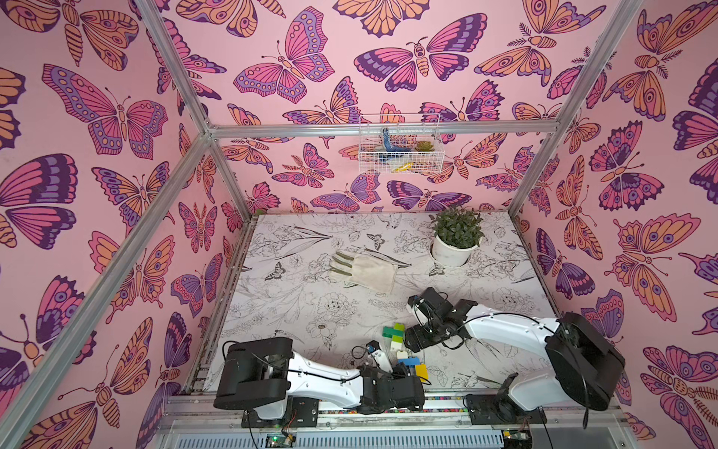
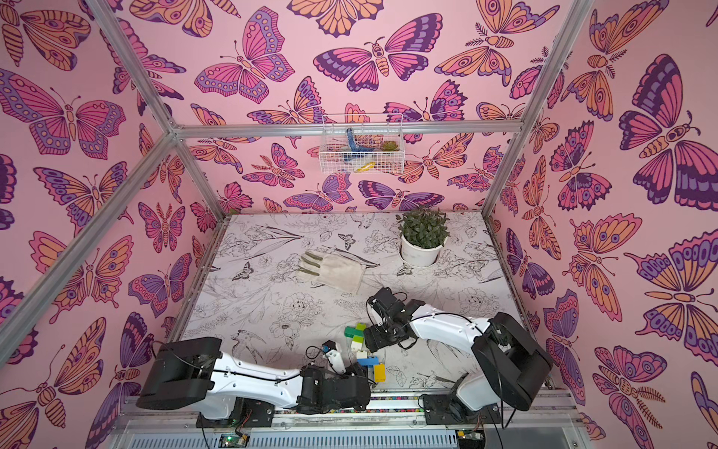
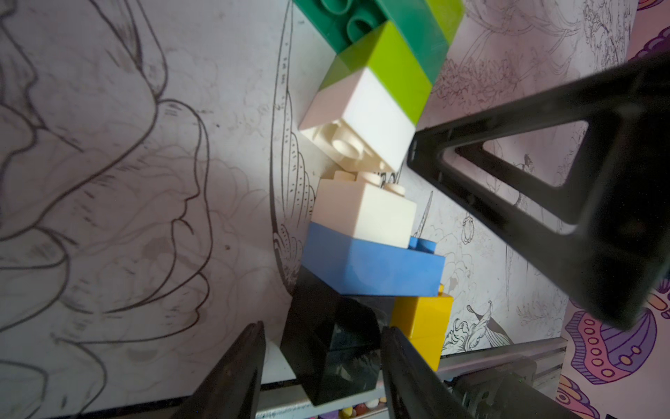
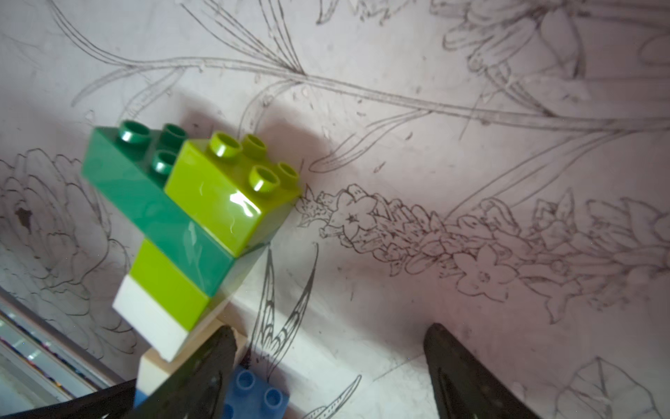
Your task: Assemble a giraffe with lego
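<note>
A brick figure lies near the table's front edge. Its lower part has a black brick [image 3: 314, 342], a blue brick [image 3: 370, 265], a yellow brick [image 3: 422, 321] and a cream brick [image 3: 363, 209]. The upper part stacks a white brick [image 3: 377, 118], a lime brick [image 3: 397, 70], a dark green brick [image 4: 157, 202] and another lime brick [image 4: 223, 188]. White sits tilted over the cream studs, a wedge gap showing. My left gripper straddles the black brick, part open, with space beside one finger. My right gripper is open, one finger beside the white brick.
A glove [image 1: 366, 271] lies farther back on the table, and a potted plant [image 1: 452, 243] stands at the back right. The metal rail [image 3: 516, 352] runs close along the front. Bare table lies left of the figure.
</note>
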